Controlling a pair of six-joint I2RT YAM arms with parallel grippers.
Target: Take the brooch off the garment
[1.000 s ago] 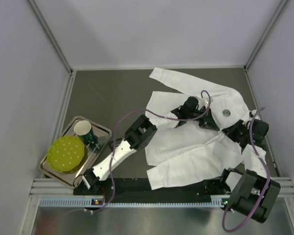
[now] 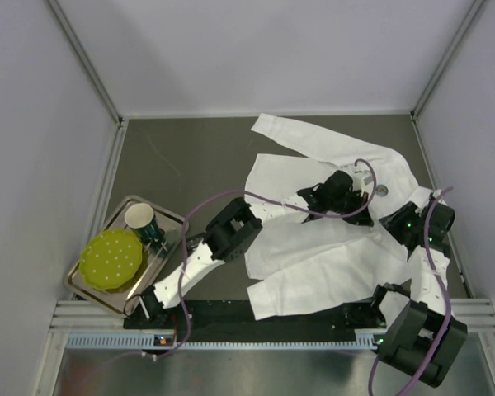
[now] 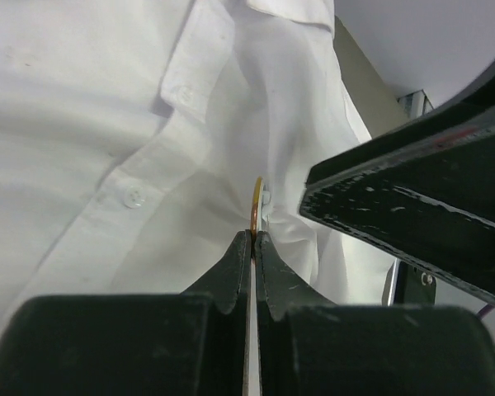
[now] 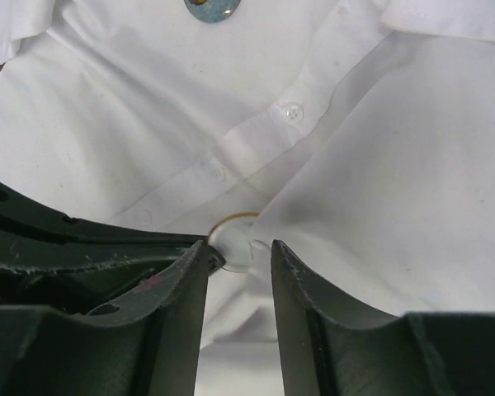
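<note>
A white shirt (image 2: 305,247) with a button placket lies spread on the dark table. My left gripper is shut on a thin, round, gold-rimmed brooch (image 3: 257,198), seen nearly edge-on in the left wrist view. In the right wrist view the brooch (image 4: 235,241) appears as a pale disc at the dark left fingertips, close over the shirt; whether it touches the cloth I cannot tell. My right gripper is open, its fingertips apart around the brooch's place in that view, with no grip on it. From above, the left gripper (image 2: 371,219) and right gripper (image 2: 383,220) nearly meet.
A grey-blue round piece (image 2: 382,190) with a gold centre lies on the shirt near its upper right. At the left, a metal tray (image 2: 179,221) carries a cup (image 2: 142,221) and a green dotted plate (image 2: 89,266). Bare table (image 2: 190,157) shows at the back left.
The left gripper has shifted right and slightly towards the front. The right gripper moved slightly right, and its arm turned a little.
</note>
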